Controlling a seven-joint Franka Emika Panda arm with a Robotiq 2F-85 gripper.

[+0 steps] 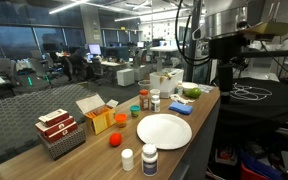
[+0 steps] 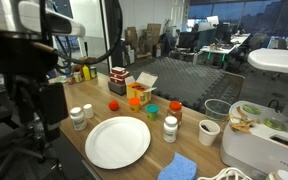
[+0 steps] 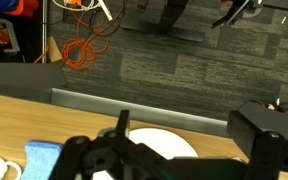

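Note:
My gripper stands open with nothing between its fingers, which sit wide apart at the bottom of the wrist view. It hangs in the air off the table's edge, level with the white plate. The round white plate lies empty on the wooden table; in the wrist view its near part shows below the fingers. Beside it are a white-lidded jar, a small white cup and a red ball. A blue sponge lies at the plate's other side.
A wire basket with red boxes, an orange carton, small orange and green cups, and several jars stand along the back. A white bin is at one end. Cables lie on the floor below the table edge.

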